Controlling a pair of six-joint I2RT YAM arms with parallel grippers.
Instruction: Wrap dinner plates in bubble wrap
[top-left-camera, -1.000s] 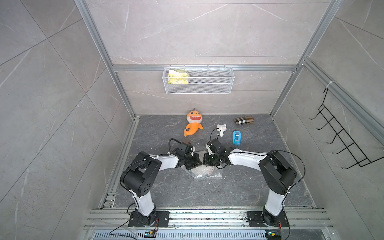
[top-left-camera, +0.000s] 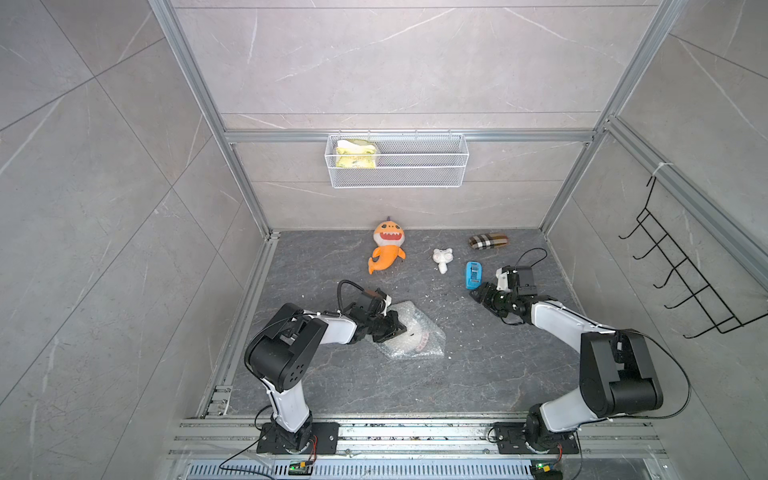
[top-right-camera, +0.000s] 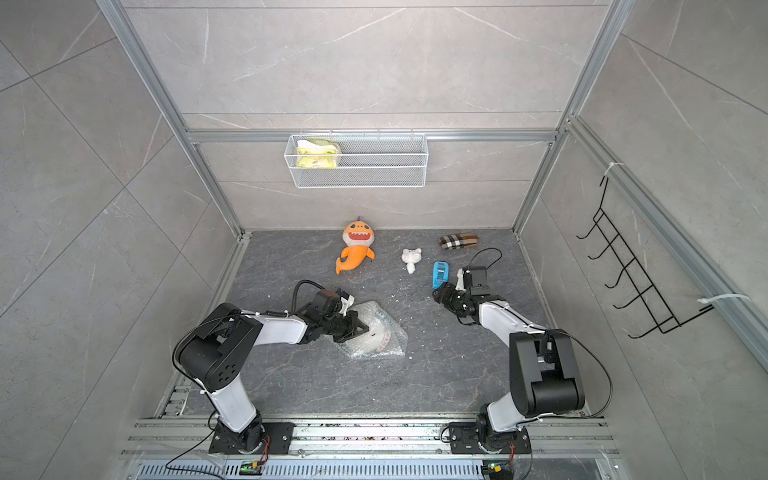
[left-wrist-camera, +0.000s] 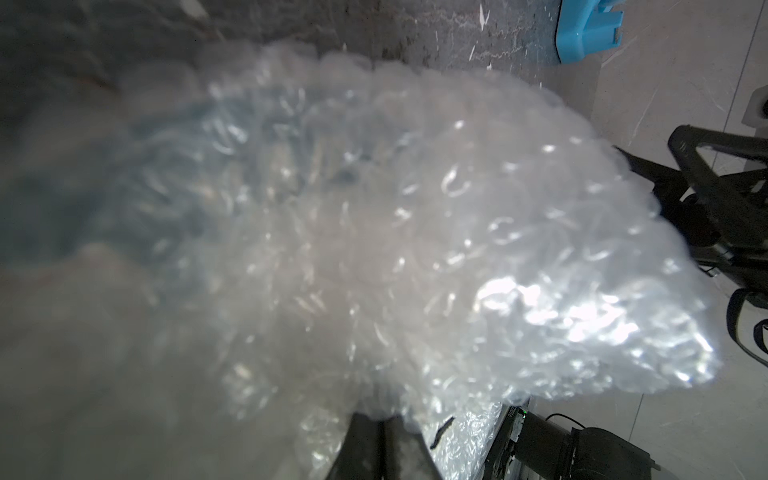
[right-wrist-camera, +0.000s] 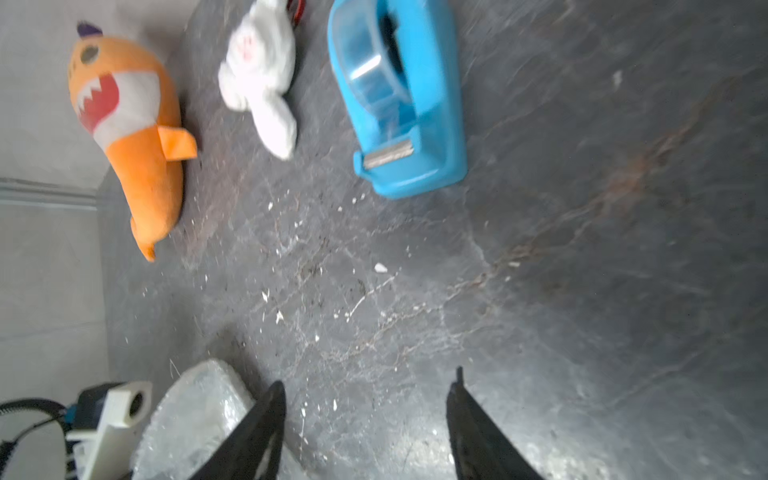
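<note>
A plate wrapped in bubble wrap (top-left-camera: 420, 340) lies on the dark floor, left of centre. My left gripper is shut, its fingertips pressed down at the wrap; whether film is between them is hidden. My right gripper is open and empty, a short way from a blue tape dispenser (right-wrist-camera: 432, 160) on the right side of the floor.
An orange shark toy (top-left-camera: 386, 252), a white plush (top-left-camera: 442, 257) and a plaid roll (top-left-camera: 488, 240) lie toward the back. A wire basket (top-left-camera: 416, 172) hangs on the back wall, a black hook rack on the right.
My right gripper has moved right and back, from the bubble wrap to beside the tape dispenser. The left arm has barely moved.
</note>
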